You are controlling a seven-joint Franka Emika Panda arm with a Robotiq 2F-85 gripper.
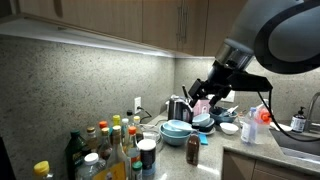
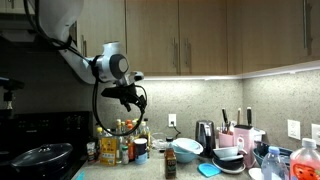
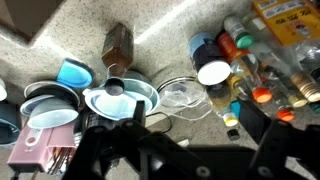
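Note:
My gripper hangs open high above the counter, with nothing between its fingers. In exterior view 2 the gripper [image 2: 131,103] is well above the bottles and bowls, touching none of them. A brown bottle with a dark label [image 1: 193,150] stands upright on the counter; from above, the bottle [image 3: 117,55] shows near the upper left. Beside it are light-blue bowls [image 3: 122,97], stacked in exterior view 1. A small blue flat item [image 3: 74,73] lies near the bottle.
A dark blue can with a white lid [image 3: 210,62] stands before several bottles [image 1: 118,155] along the wall. A pink holder [image 3: 38,145] with utensils and bowls is at the other side. The sink [image 1: 300,148] lies right. Bare counter [image 2: 180,172] shows in front.

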